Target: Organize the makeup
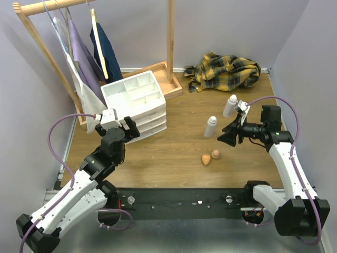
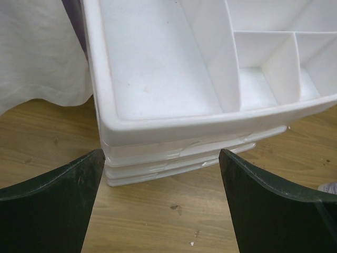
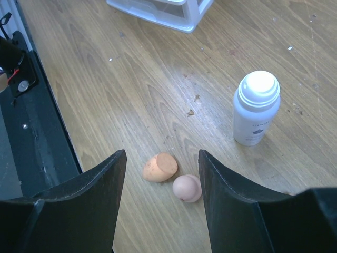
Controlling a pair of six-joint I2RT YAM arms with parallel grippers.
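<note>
A white makeup organizer (image 1: 138, 100) with open compartments on top and drawers below stands at the left of the table. At its front left corner hovers my left gripper (image 1: 117, 128), open and empty; in its wrist view the organizer's rim (image 2: 174, 126) lies just beyond the fingers. Two white bottles stand upright right of centre, one nearer (image 1: 210, 127) and one farther (image 1: 229, 106). Two small makeup sponges, one pointed (image 1: 206, 159) and one round (image 1: 215, 154), lie in front of them. My right gripper is partly open above the sponges' side, with nothing gripped.
Behind the organizer, clothes (image 1: 87, 63) hang from a wooden rack with a tray base (image 1: 171, 90). A yellow-and-black plaid cloth (image 1: 224, 73) is heaped at the back. Bare wood (image 1: 158, 163) lies between organizer and sponges.
</note>
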